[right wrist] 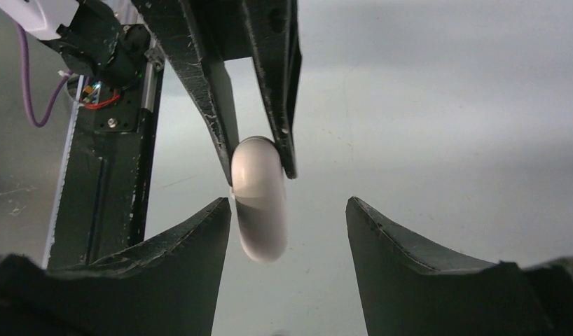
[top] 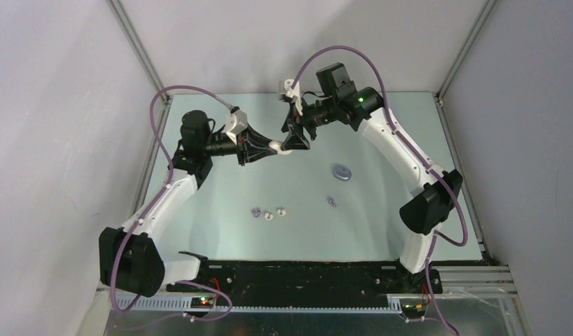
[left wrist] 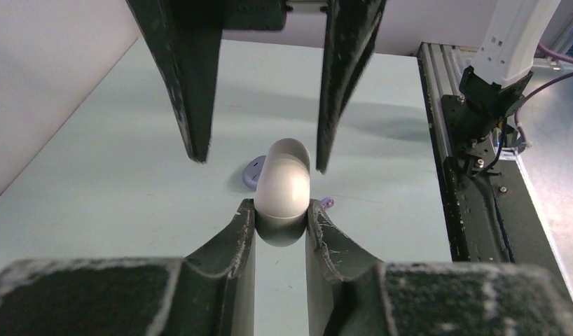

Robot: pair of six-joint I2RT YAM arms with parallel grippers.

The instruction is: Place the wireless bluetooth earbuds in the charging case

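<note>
A white, pill-shaped charging case (left wrist: 284, 183) is held up above the table, with my left gripper shut on one end of it. Its lid looks closed. My right gripper is open just over the case; in the right wrist view the white case (right wrist: 259, 203) shows between its spread fingers, nearer the left one. Seen from above, the right fingers (top: 295, 138) cover part of the case; contact cannot be told. Two white earbuds, one (top: 269, 215) beside the other (top: 281, 211), lie on the table below.
A purple earbud (top: 256, 211) lies left of the white ones, and another purple earbud (top: 331, 201) to the right. Above that one rests a closed purple case (top: 342, 173). Most of the pale table (top: 298, 234) is bare.
</note>
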